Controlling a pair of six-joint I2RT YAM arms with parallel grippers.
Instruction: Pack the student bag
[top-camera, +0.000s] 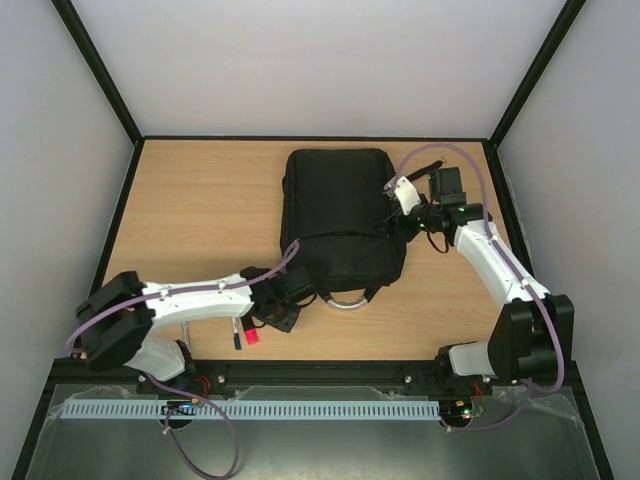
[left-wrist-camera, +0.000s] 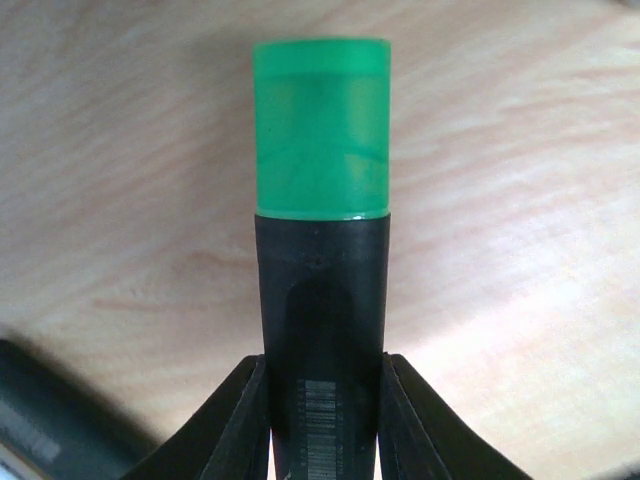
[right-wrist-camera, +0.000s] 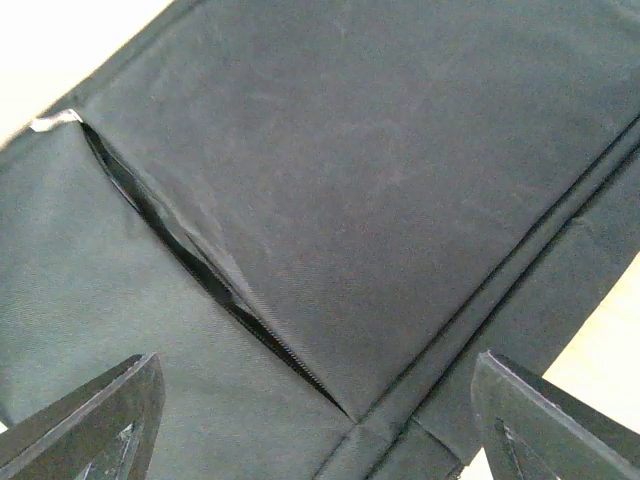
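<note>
A black marker with a green cap (left-wrist-camera: 322, 150) is pinched by its dark body between the fingers of my left gripper, with wood tabletop behind it. From above, that gripper (top-camera: 285, 318) is just off the bag's lower left corner. The black bag (top-camera: 340, 195) lies flat, its handle toward the front edge. My right gripper is open over the bag, nothing between its fingers; a front zipper (right-wrist-camera: 215, 285) gapes slightly below it. Seen from the top, the right arm's hand covers the bag's right edge.
Near the front edge lie a pen (top-camera: 237, 333) and a red-ended marker (top-camera: 251, 336). Another dark marker (left-wrist-camera: 60, 420) shows at lower left in the left wrist view. Bare tabletop (top-camera: 200, 200) spreads left of the bag.
</note>
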